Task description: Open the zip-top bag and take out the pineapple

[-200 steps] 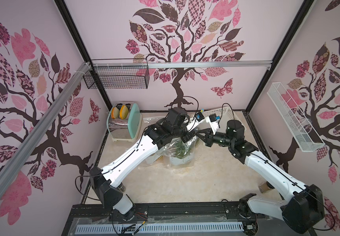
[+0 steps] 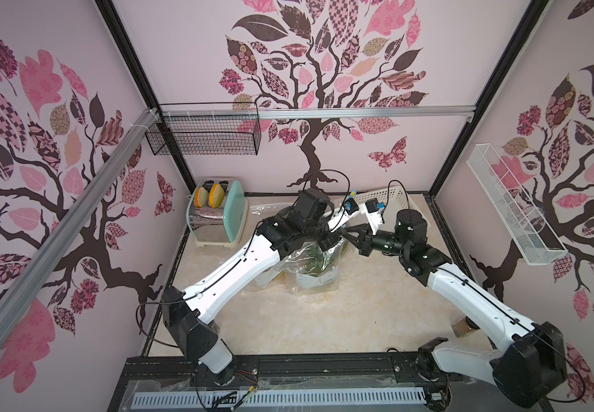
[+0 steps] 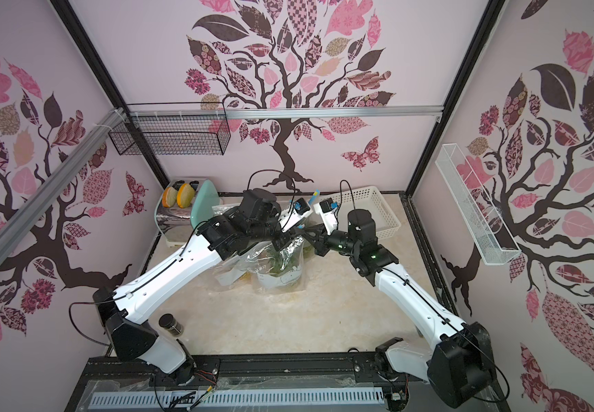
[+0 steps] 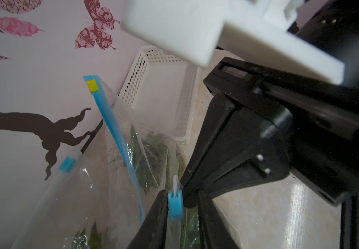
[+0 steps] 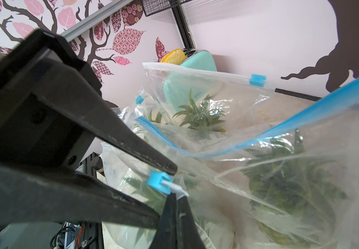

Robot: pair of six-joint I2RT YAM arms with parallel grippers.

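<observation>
A clear zip top bag (image 2: 317, 264) with a leafy pineapple inside stands mid-table, partly hidden by the arms. Its light blue slider (image 4: 175, 205) sits between the parted fingers of my left gripper, with room on the far side. In the right wrist view the left fingers (image 5: 133, 145) stand above and below that slider (image 5: 158, 181). My right gripper is shut, its tips at the white zip strip (image 5: 178, 189) just beside the slider, seemingly pinching the thin edge. Green pineapple leaves (image 5: 289, 182) show through the plastic.
More zip bags (image 5: 204, 95) with leafy tops stand close behind, one with a blue-and-yellow zip end (image 4: 92, 86). A white perforated basket (image 3: 373, 213) is at the back right, a mint toaster (image 2: 233, 213) at the back left. The front table is clear in the middle, with a small dark jar at the left.
My left arm has shifted very slightly to the right and its elbow has moved a little. The right arm and the bag look unchanged.
</observation>
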